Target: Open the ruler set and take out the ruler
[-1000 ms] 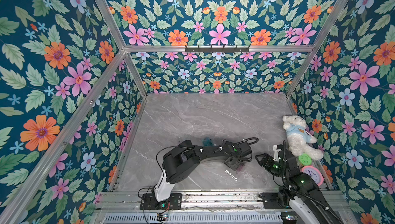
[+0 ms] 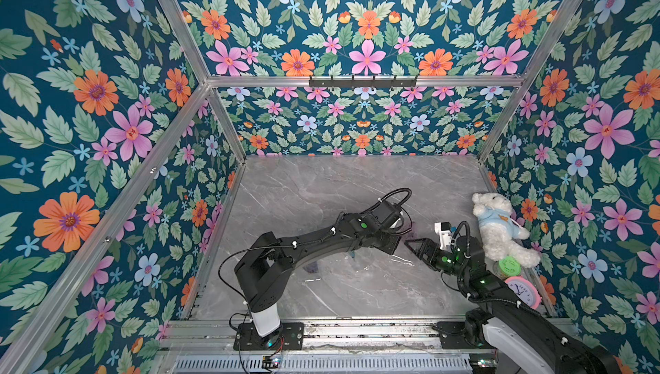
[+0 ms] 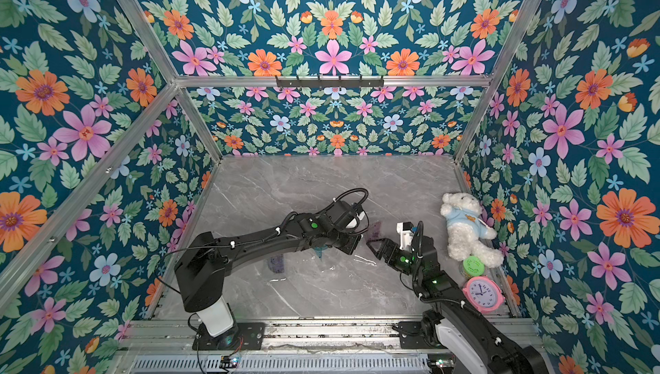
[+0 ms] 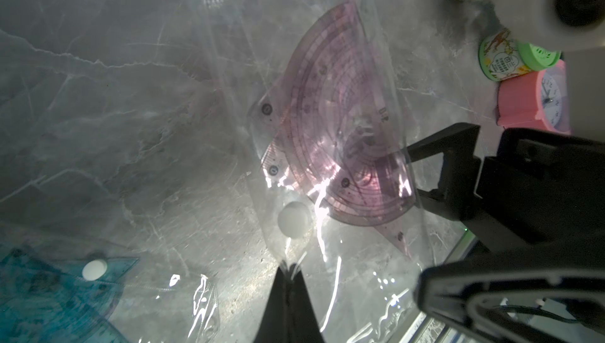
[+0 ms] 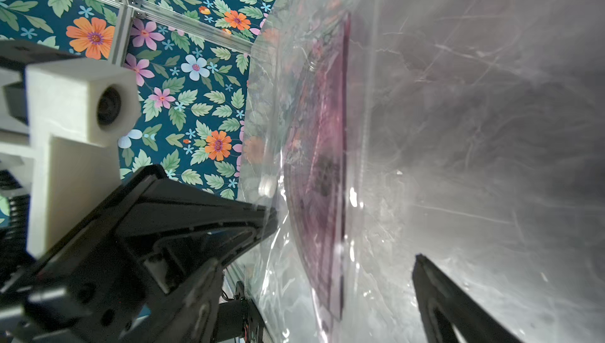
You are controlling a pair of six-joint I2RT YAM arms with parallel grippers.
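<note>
A clear pouch holding a pink protractor (image 4: 340,90) and other pink ruler pieces hangs raised from my left gripper, which is shut on its edge near a round white snap (image 4: 294,220). My right gripper (image 3: 378,246) is open beside the pouch; in the right wrist view the upright pouch lies between its spread fingers. A second pouch with teal rulers (image 4: 63,286) lies on the grey surface below, partly hidden by the left arm in the top views.
A white teddy bear (image 3: 464,226), a green canister (image 3: 473,264) and a pink clock (image 3: 482,293) stand at the right edge. The back of the table (image 3: 330,181) is clear.
My left gripper has moved up toward the back with the pink pouch in it. My right gripper has moved leftward and up, toward the pouch.
</note>
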